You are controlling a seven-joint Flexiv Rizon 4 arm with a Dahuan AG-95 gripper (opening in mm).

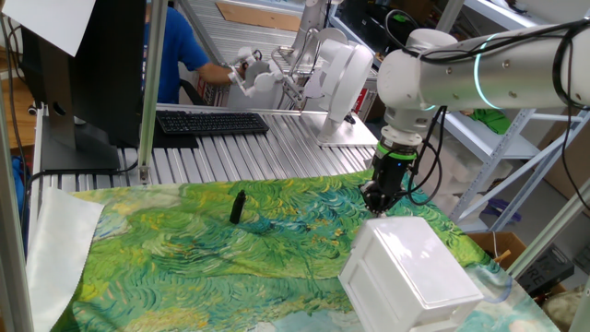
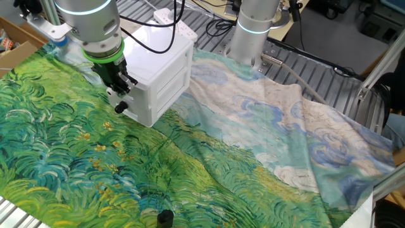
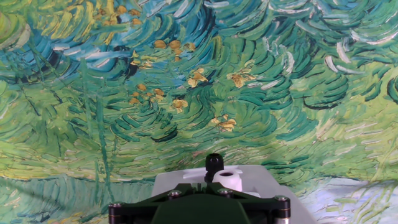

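Note:
My gripper (image 2: pixel 121 88) hangs at the edge of a white box-like cabinet (image 2: pixel 161 73), with its dark fingers close against the cabinet's side. In exterior view 1 the gripper (image 1: pixel 376 198) is just behind the white cabinet (image 1: pixel 415 267). The wrist view shows dark gripper parts along the bottom, over part of the cabinet (image 3: pixel 267 180). Beyond them a small black rounded piece (image 3: pixel 214 163) shows beside a white piece with a dark hole (image 3: pixel 230 180). Whether anything is between the fingers cannot be made out. A slim black bottle-like object (image 1: pixel 238 208) stands apart on the cloth.
A green and blue painted cloth (image 1: pixel 184 249) covers the table, mostly bare around the black object. Behind it are a keyboard (image 1: pixel 212 123), a monitor (image 1: pixel 78 83) and a white fan-like device (image 1: pixel 346 83). A person (image 1: pixel 180 55) is at the back.

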